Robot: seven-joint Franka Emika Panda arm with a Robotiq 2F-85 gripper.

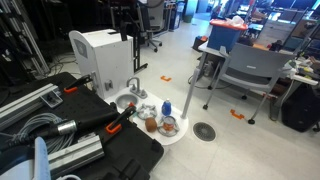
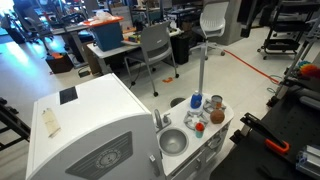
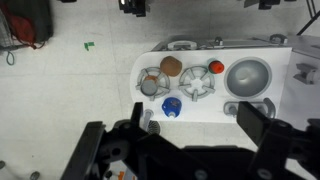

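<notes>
My gripper appears in the wrist view with its two dark fingers spread wide and nothing between them. It looks down on a white toy kitchen counter (image 3: 215,112). A blue bottle stands near the counter's lower edge. A metal cup (image 3: 149,86) sits on the left burner, with a round brown object (image 3: 171,66) just above it. A small red object (image 3: 216,67) is between the right burner (image 3: 197,83) and the sink basin (image 3: 247,76). All these things are apart from the fingers.
A tall white cabinet (image 2: 95,130) stands beside the counter. The black table (image 1: 130,155) with tools and cables borders it. A grey chair (image 1: 250,70) and a floor drain (image 1: 204,131) are farther off; open floor lies between.
</notes>
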